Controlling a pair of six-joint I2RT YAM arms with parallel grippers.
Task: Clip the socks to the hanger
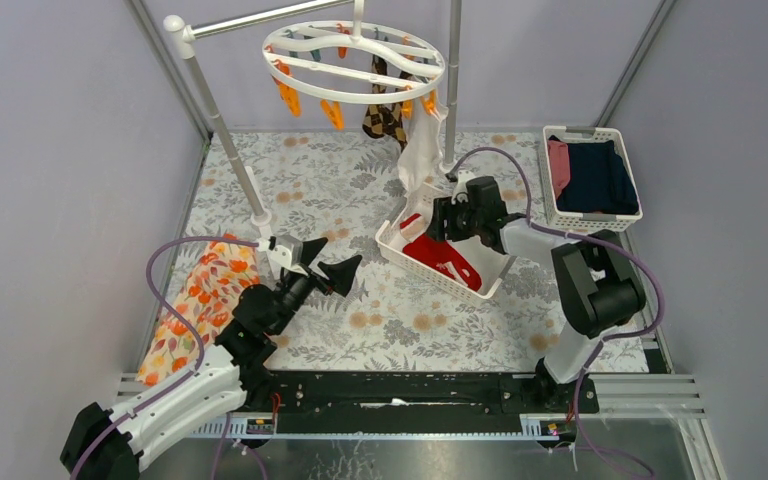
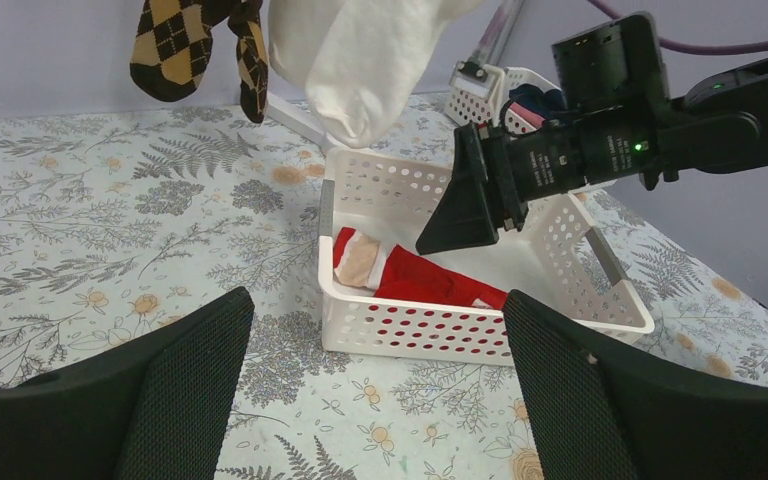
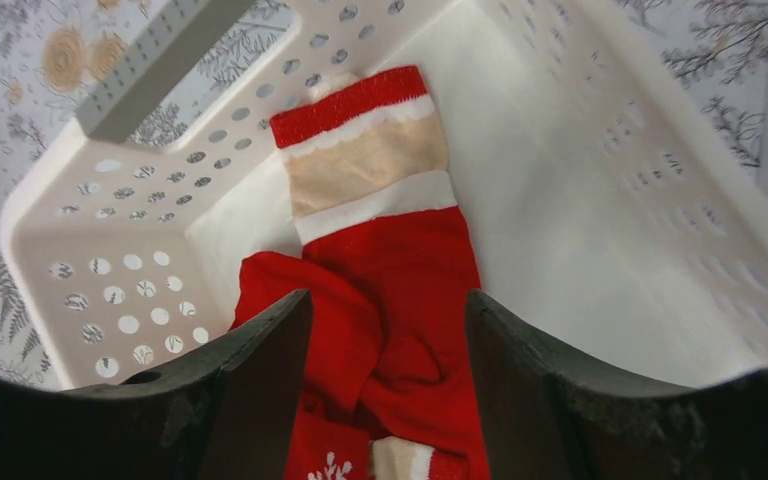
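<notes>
Red socks with white and beige bands (image 3: 390, 240) lie in the white basket (image 1: 420, 285) at the table's middle. Above them, inside the basket, hangs my right gripper, its fingers parted with no cloth between them. My left gripper (image 1: 335, 264) stands open and empty, left of the basket. The round white hanger (image 1: 278, 62) is overhead at the back, with several orange clips (image 1: 332, 113) dangling from it. Two brown-and-black checkered socks (image 2: 172, 50) and a white sock (image 2: 365, 75) hang from its right side; the white one reaches down beside the basket's back edge.
A second white basket (image 1: 600, 220) at the back right holds dark and pink cloth (image 1: 600, 178). An orange flowered cloth (image 1: 195, 310) lies at the left. The table (image 1: 330, 335) is bare left and front of the middle basket.
</notes>
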